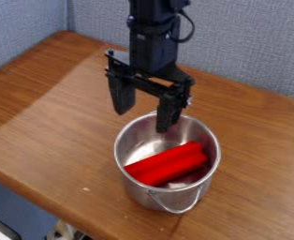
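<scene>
A steel bucket [135, 142] with a wire handle stands on the wooden table. Inside it a red cylinder [164, 165] lies slantwise along the bottom. My black gripper [144, 112] is open above the back rim of the bucket, its fingers pointing down on either side, the right one over the bucket's opening. Nothing shows between the fingers.
The wooden table [50, 112] is bare to the left and right of the bucket. Grey padded walls [256, 47] stand behind it, and the table's front-left edge drops to a blue and dark area.
</scene>
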